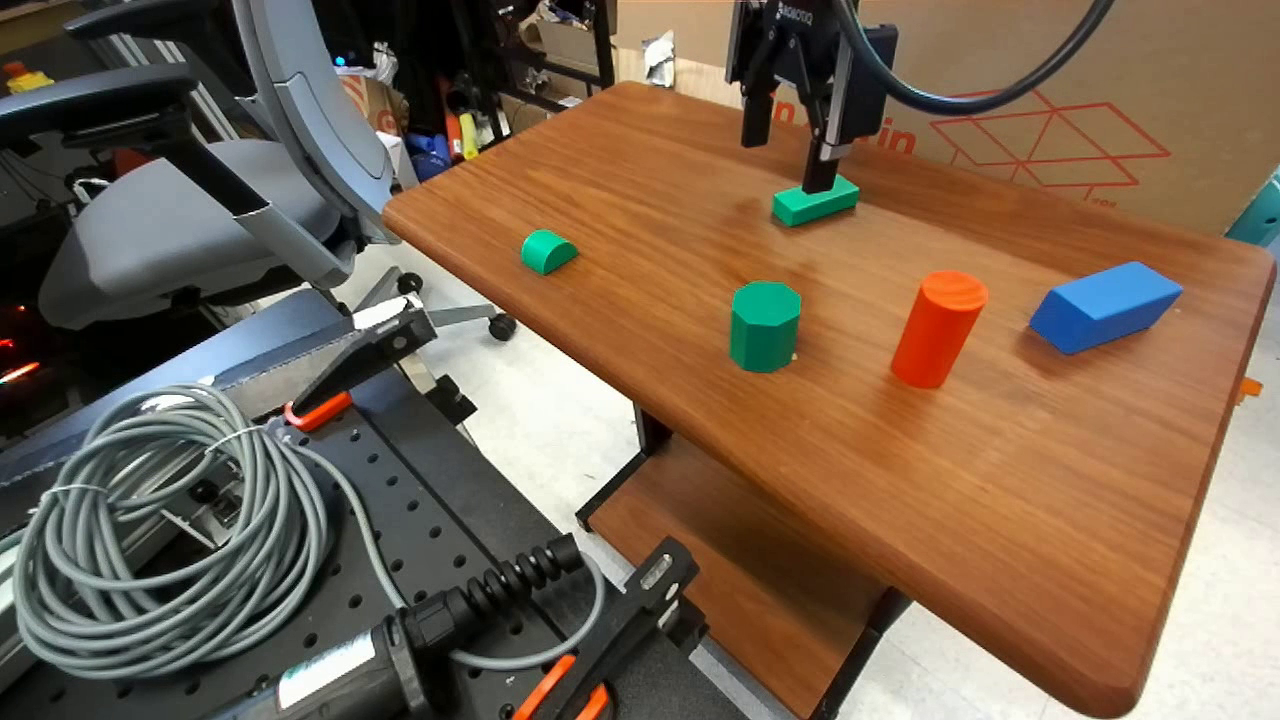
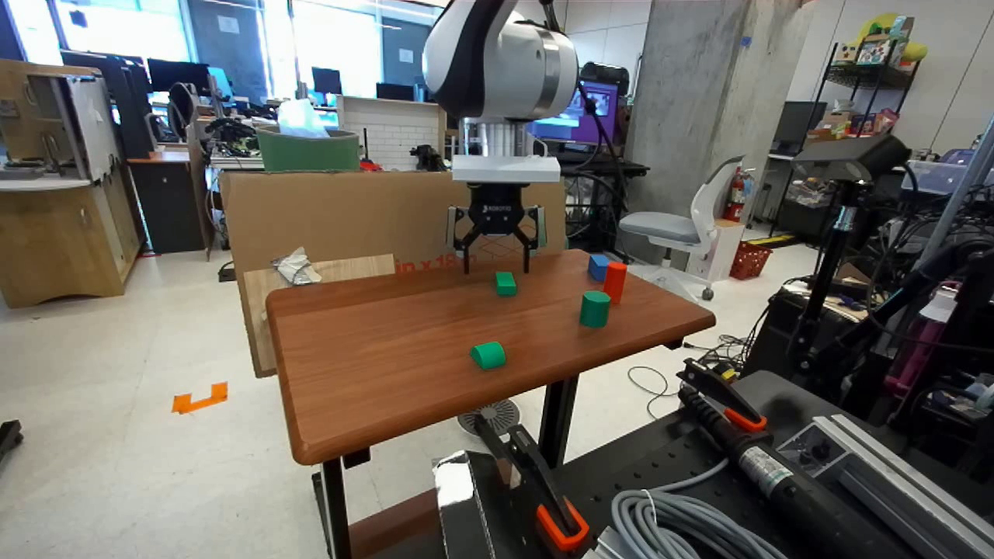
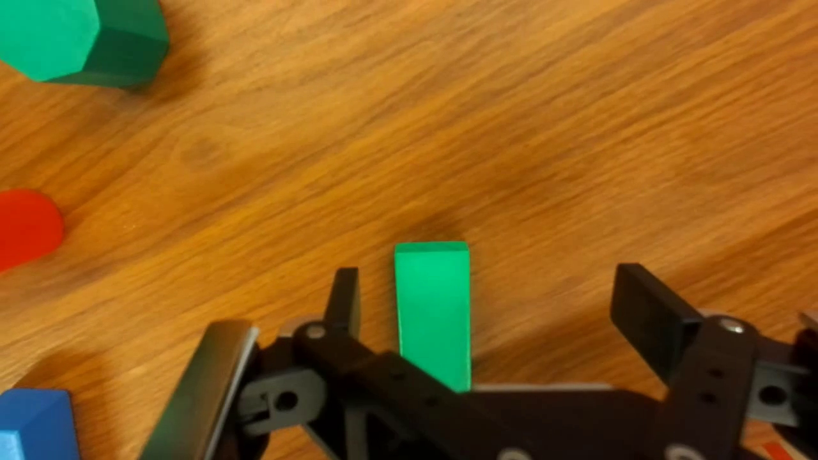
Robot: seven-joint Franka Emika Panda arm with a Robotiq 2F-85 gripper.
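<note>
A flat green rectangular block (image 1: 816, 203) lies near the back edge of the wooden table. Above it hangs my gripper (image 1: 786, 162), open, its fingers wide apart and nothing held. In the wrist view the green block (image 3: 434, 314) shows between the two fingertips, closer to the left one, with its lower end hidden behind the gripper body. From the second exterior view, the gripper (image 2: 495, 267) points straight down with the green block (image 2: 505, 284) below and slightly right of the middle of its gap.
A green octagonal prism (image 1: 764, 326), an upright red cylinder (image 1: 939, 330) and a blue block (image 1: 1105, 307) stand toward the right. A green half-round block (image 1: 548, 252) sits near the front-left edge. The cardboard sheet (image 2: 307, 223) stands behind the table (image 2: 373, 363), whose left part is bare.
</note>
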